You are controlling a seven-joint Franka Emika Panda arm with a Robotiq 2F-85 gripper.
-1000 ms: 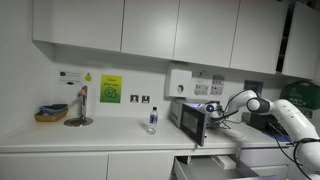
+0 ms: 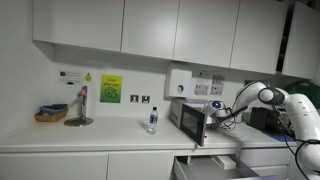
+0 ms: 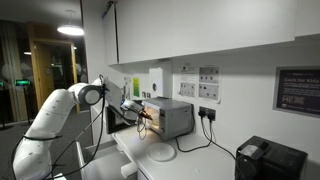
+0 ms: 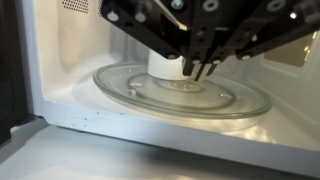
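My gripper is at the mouth of an open microwave [image 3: 172, 118], its dark fingertips close together with nothing seen between them. Inside the cavity, a round glass turntable [image 4: 235, 103] lies flat below the fingertips. A white cylindrical object [image 4: 164, 66], perhaps a cup, stands on it just behind the fingers; its upper part is hidden by the gripper. In exterior view 1 the microwave's dark door [image 2: 192, 122] stands swung open, with the gripper to its right.
A white plate [image 3: 161, 152] lies on the counter before the microwave. A bottle [image 2: 153, 121] stands left of it, and a black appliance [image 3: 268, 160] sits at the near end. Below the microwave a drawer [image 2: 205, 169] is pulled out. The counter's left middle is clear.
The arm has shifted slightly to the right in exterior view 1. The door, the bottle and the drawer look unmoved.
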